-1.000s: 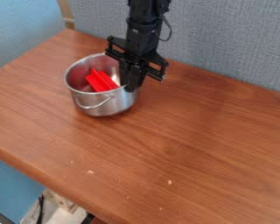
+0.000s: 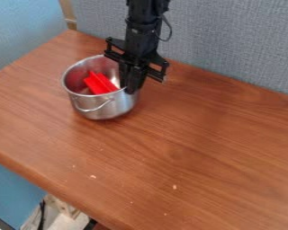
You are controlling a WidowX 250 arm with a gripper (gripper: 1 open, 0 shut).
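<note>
A steel pot (image 2: 94, 105) with a wire handle stands on the wooden table, left of the middle of the view. Red objects (image 2: 98, 83) lie inside it. My black gripper (image 2: 127, 84) reaches down from above to the pot's right rim, its fingertips at or just inside the rim. Whether the fingers are shut on the rim or apart is unclear at this size.
The wooden table (image 2: 208, 162) is clear to the right and in front of the pot. Grey padded panels (image 2: 225, 40) rise behind it, and a light blue surface lies beyond the left edge.
The pot and my gripper have shifted very slightly to the left; otherwise little differs.
</note>
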